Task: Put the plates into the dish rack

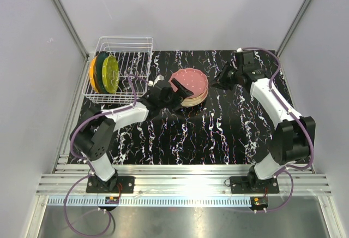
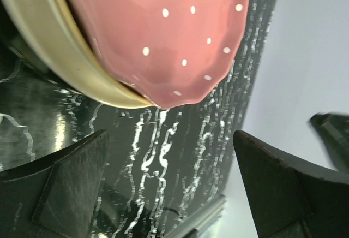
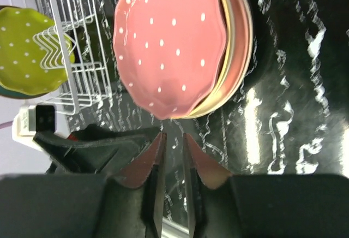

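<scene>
A pink dotted plate (image 1: 190,78) rests on top of a stack of cream and pink plates (image 3: 234,41) in the middle of the table. My left gripper (image 1: 181,94) is open at the stack's front left; in its own view the plate edges lie just beyond the open fingers (image 2: 278,186). My right gripper (image 1: 217,81) is to the right of the stack, apart from it; in its wrist view its fingertips sit close together below the pink plate, with nothing visible between them.
The white wire dish rack (image 1: 133,47) at the back left holds several plates, orange, dark green and yellow-green (image 1: 112,74). The table's front and right areas are clear, apart from the arms.
</scene>
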